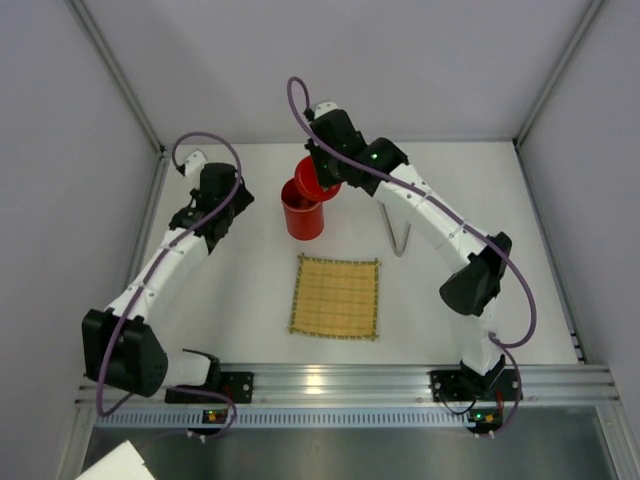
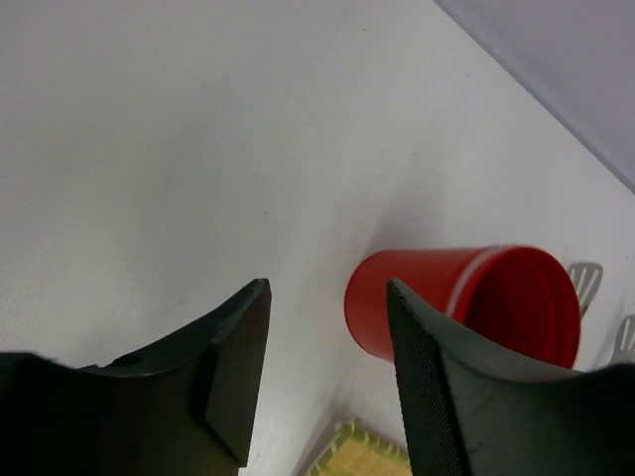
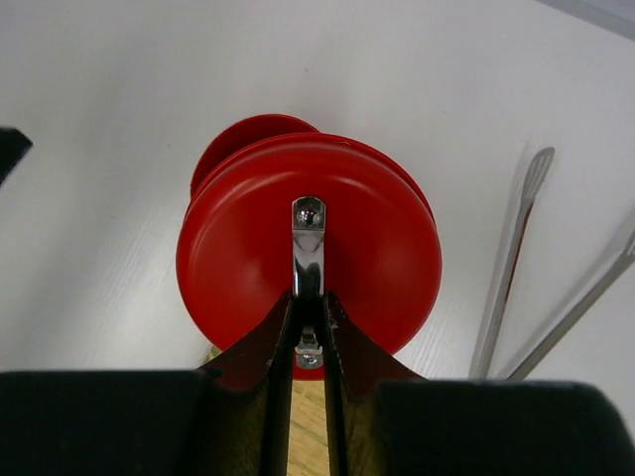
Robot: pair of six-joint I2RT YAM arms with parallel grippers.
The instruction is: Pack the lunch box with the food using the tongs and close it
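The red lunch box container [image 1: 303, 222] stands behind the woven mat [image 1: 334, 297], its top uncovered and its inside partly visible. My right gripper is shut on the metal handle of the red lid [image 3: 238, 258], which is raised just above the container and a little to the right. My left gripper is part open at the left, with nothing between its fingers; in the left wrist view the container [image 2: 392, 293] lies beyond its right finger.
Two metal utensils [image 3: 511, 258] lie right of the container, partly under the right arm in the top view. The table's front left and far right are clear.
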